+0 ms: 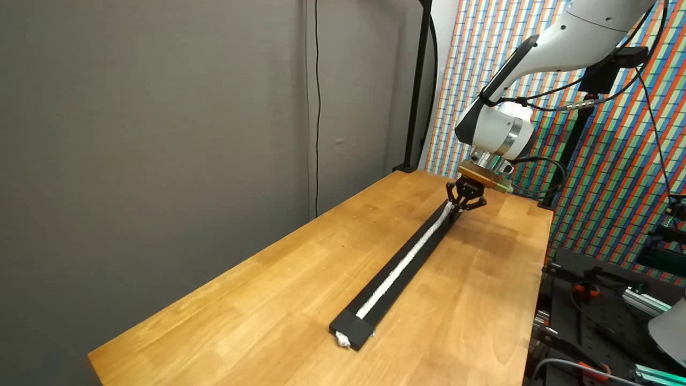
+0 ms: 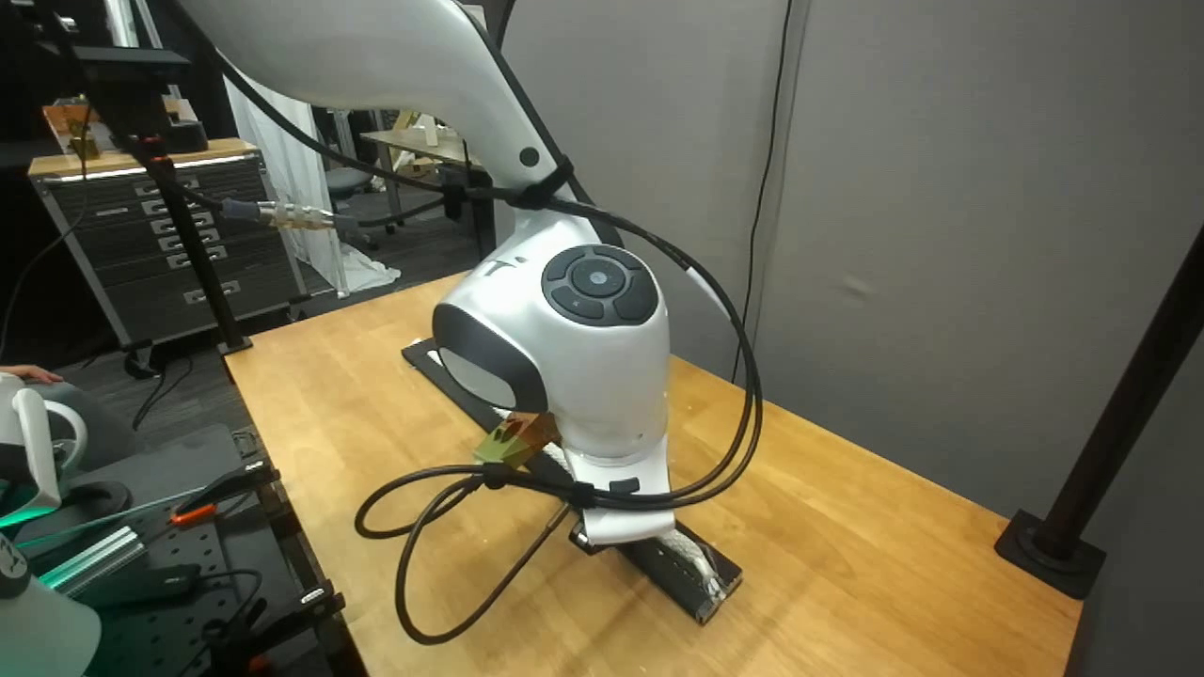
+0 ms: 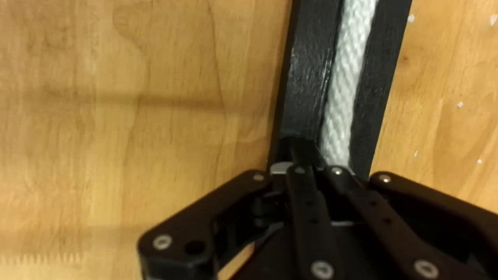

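Note:
A long black channel [image 1: 419,267] lies on the wooden table, with a white braided rope [image 1: 402,265] along its groove. At the near end a black cap covers the rope, and a white tuft sticks out beyond it. My gripper [image 1: 457,205] is over the far end of the channel, fingers pointing down. In the wrist view the gripper is shut, and nothing shows between its fingers. Its tips are over the black wall just left of the rope [image 3: 344,88]; whether they touch it, I cannot tell. The arm hides part of the channel [image 2: 457,389] in exterior view 2.
The wooden table [image 1: 283,289] is otherwise clear, apart from small white flecks in the wrist view. A black post [image 1: 418,90] rises from the far left corner. A cable loop [image 2: 389,502] hangs from the wrist, low over the table.

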